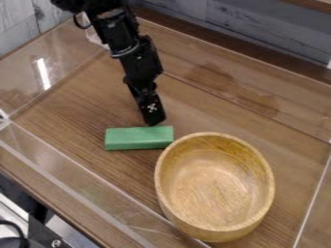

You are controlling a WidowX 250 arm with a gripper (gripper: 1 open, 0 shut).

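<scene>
The black arm comes down from the top left, its gripper [151, 114] low over the wooden table, just behind a green rectangular block [138, 138]. The gripper is open; whether its fingertips touch the block is hard to tell. A beige round bowl [214, 189] sits to the right and front of the block.
The wooden table [253, 87] is clear at the right and back. Its left edge has a transparent strip along it. A small white object [93, 34] stands behind the arm at the top left, partly hidden.
</scene>
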